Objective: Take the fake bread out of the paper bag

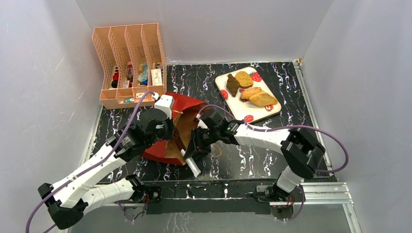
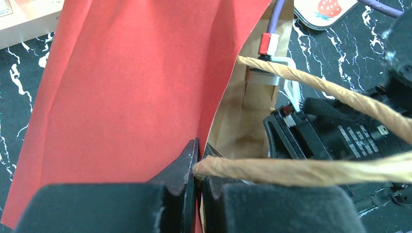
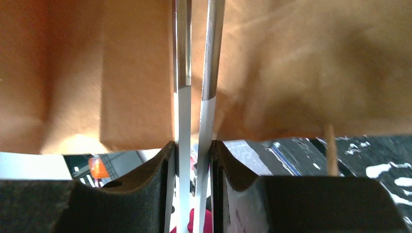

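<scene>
The red paper bag (image 1: 158, 151) lies on its side between my arms, its brown mouth turned to the right. In the left wrist view, my left gripper is shut on the bag's edge, beside a twisted cord handle (image 2: 301, 170). Metal tongs (image 3: 182, 111) with whitish handles are held by my right gripper, one arm against each finger. In the right wrist view their metal part runs over the brown inside of the bag (image 3: 291, 73); the tips are out of sight. No bread shows inside the bag.
On the strawberry plate (image 1: 233, 103) at the back right lie several bread pieces (image 1: 262, 99). A peach divided box (image 1: 111, 95) with small items stands at the back left. Dark marbled table (image 1: 286, 121) is clear right of the plate.
</scene>
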